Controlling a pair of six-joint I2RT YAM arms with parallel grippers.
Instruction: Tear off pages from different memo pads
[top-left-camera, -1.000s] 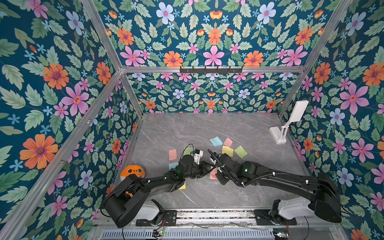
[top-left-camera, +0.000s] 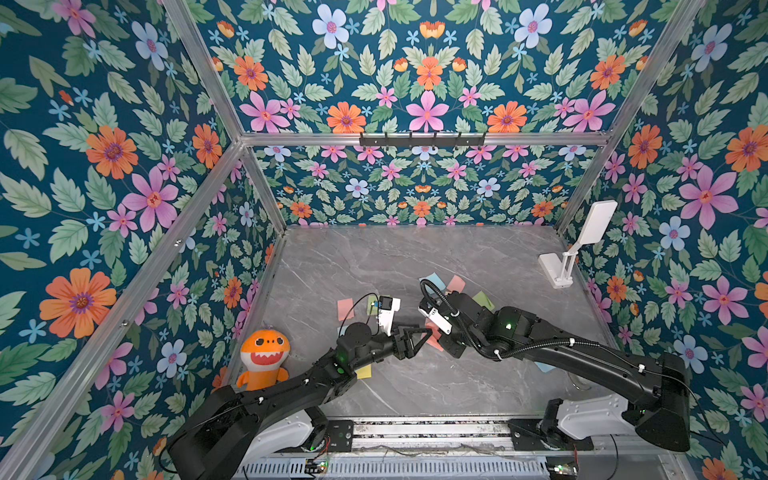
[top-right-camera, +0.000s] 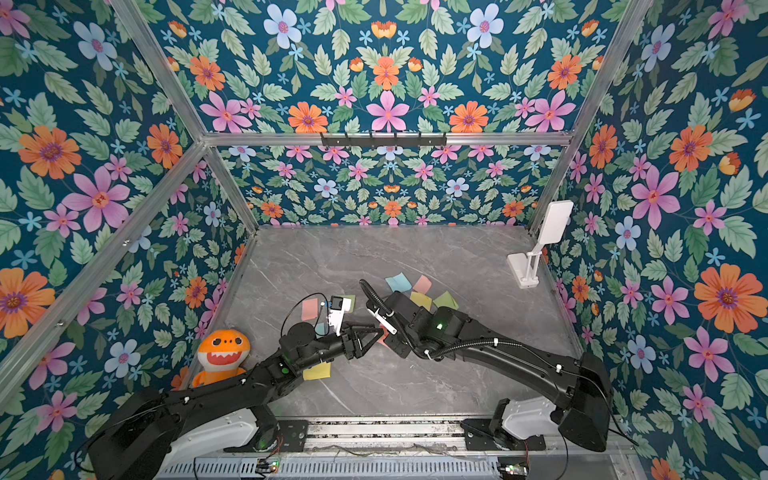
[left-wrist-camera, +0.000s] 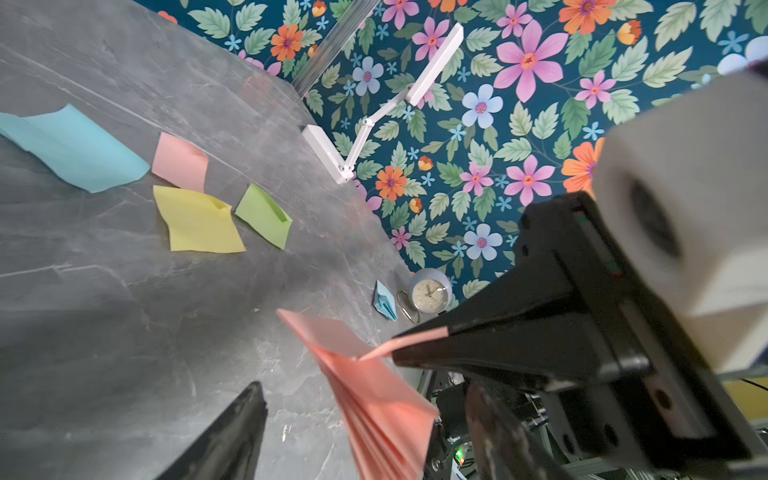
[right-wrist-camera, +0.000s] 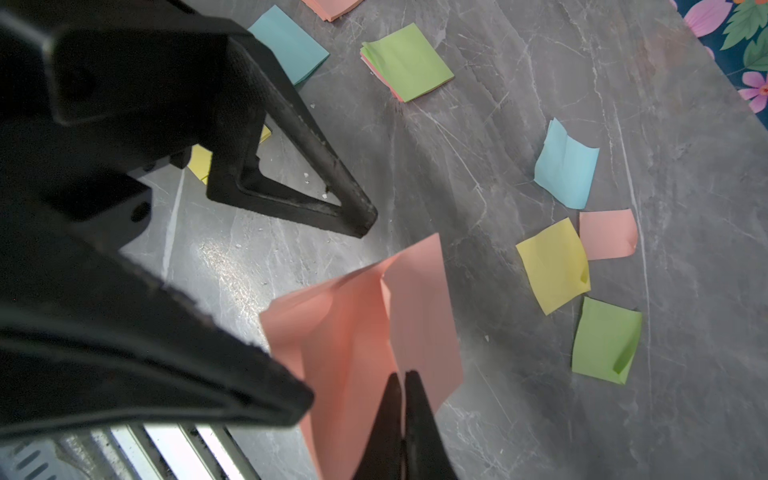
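A pink memo pad with creased sheets (right-wrist-camera: 344, 328) hangs at the fingertips of my right gripper, a thin pink edge caught between them. In the left wrist view, the right gripper's finger (left-wrist-camera: 512, 320) comes in from the right, pinching a strip of the pink paper (left-wrist-camera: 376, 408). My left gripper is open, one finger on each side of that paper. In the right wrist view, its fingers (right-wrist-camera: 352, 220) also stand apart beside the pink sheets. Seen from above, the two gripper tips face each other closely; the arms partly cover the pink paper (top-left-camera: 434, 339).
Loose blue (right-wrist-camera: 566, 166), pink (right-wrist-camera: 609, 233), yellow (right-wrist-camera: 553, 264) and green (right-wrist-camera: 605, 340) sheets lie nearby. Blue (right-wrist-camera: 292, 48) and green (right-wrist-camera: 408, 64) pads lie on the left side. An orange plush (top-left-camera: 264, 360) stands left; a white lamp (top-left-camera: 568, 252) stands right.
The left gripper pulled back left from the right one. The right arm shifted slightly and now covers the loose yellow sheet in the top left view.
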